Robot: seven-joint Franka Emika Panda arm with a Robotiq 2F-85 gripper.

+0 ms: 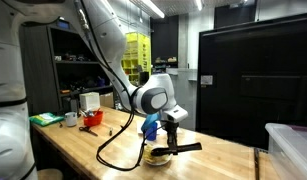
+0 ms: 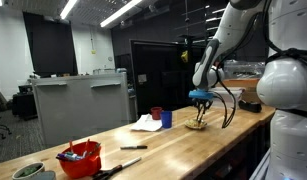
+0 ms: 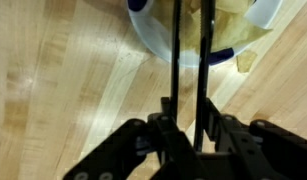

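My gripper is shut on a long, dark, tongs-like utensil, whose two thin arms reach over a bowl. Yellow chips fill this white bowl, which has a blue marking near its rim. One chip piece shows at the rim. In exterior view 1 the gripper hangs just above and beside the bowl on the wooden table. Whether the utensil's tips touch chips cannot be told.
A blue cup and a red cup stand beyond the bowl. White cloth lies nearby. A red basket and dark-handled tools occupy the other end. Table space between is largely clear.
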